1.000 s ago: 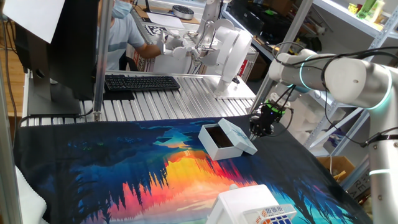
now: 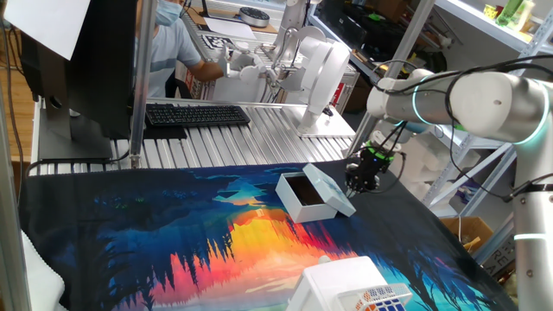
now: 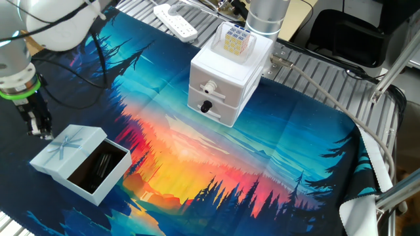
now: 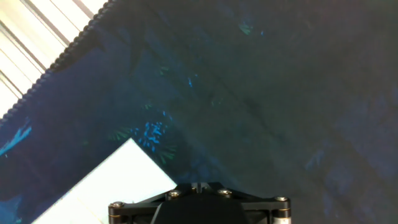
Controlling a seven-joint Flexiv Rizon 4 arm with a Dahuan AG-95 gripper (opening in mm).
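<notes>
A pale grey-white box [image 3: 117, 177] sits on the cloth with its top uncovered and something dark inside. Its lid [image 3: 69, 149], with a ribbon bow, lies tilted against one side of the box, partly over the opening. In exterior view 1 the lid [image 2: 329, 189] slants down from the box [image 2: 302, 207] toward the arm's side. My gripper [image 2: 352, 189] is low beside the lid; contact cannot be told. The wrist view shows the gripper with its fingers together and nothing visible between them. A white corner of the lid [image 4: 127, 177] appears at lower left there.
A small white drawer unit [image 3: 224, 78] stands on the cloth, with a clear container [image 3: 233, 44] holding a patterned block on top. A power strip [image 3: 176, 23] lies at the table edge. The middle of the colourful cloth [image 3: 197, 157] is free.
The arm has shifted slightly left and down in exterior view 1, its gripper staying close beside the lid. Box and lid look unmoved.
</notes>
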